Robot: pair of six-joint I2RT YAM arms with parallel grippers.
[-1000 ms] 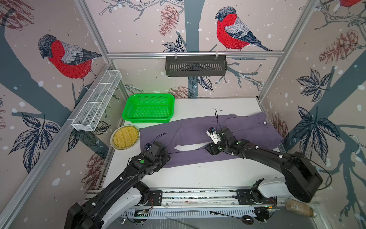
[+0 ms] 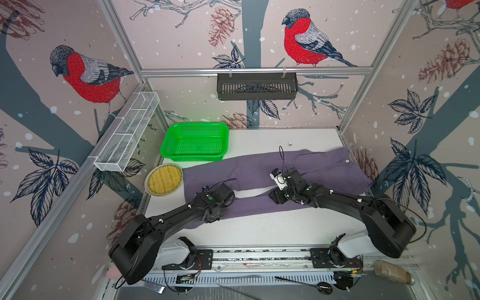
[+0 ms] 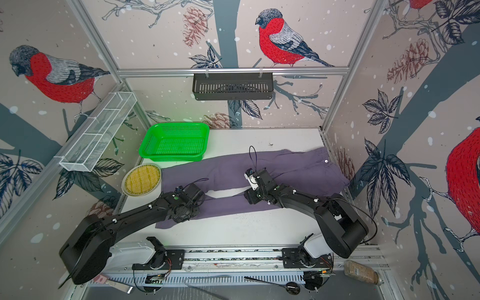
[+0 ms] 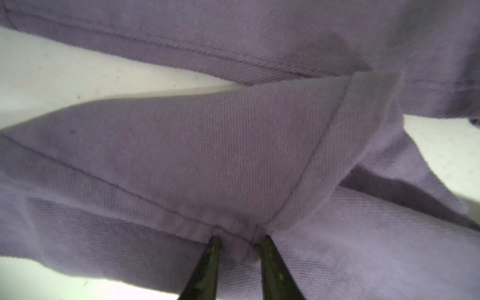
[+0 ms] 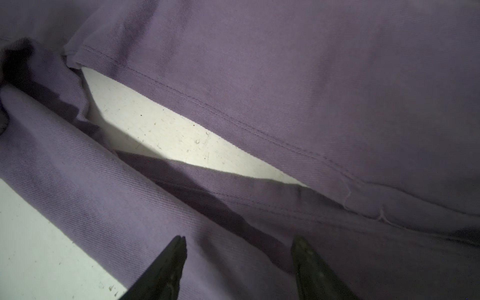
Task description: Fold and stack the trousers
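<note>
Purple trousers [image 2: 255, 165] lie stretched across the table, with the waist at the right and the legs reaching left. The near leg [image 2: 260, 206] runs along the front, separated from the far one by a strip of bare table. In the left wrist view, a turned-over hem flap [image 4: 210, 160] narrows to a bunched fold between the fingertips of my left gripper. Those fingers stand partly apart; whether they grip the cloth firmly does not show. My right gripper is wide open above the near leg, cloth visible beneath its fingers.
A green basket [image 2: 195, 156] stands at the back left, and a round dish with a yellow inside [image 2: 165, 180] sits in front of it, close to the far trouser leg. Bare white table [image 2: 265, 230] shows along the front.
The left arm has swung rightward, its gripper tilting over the near leg; more of that leg's left end now shows. The right arm has shifted only slightly.
</note>
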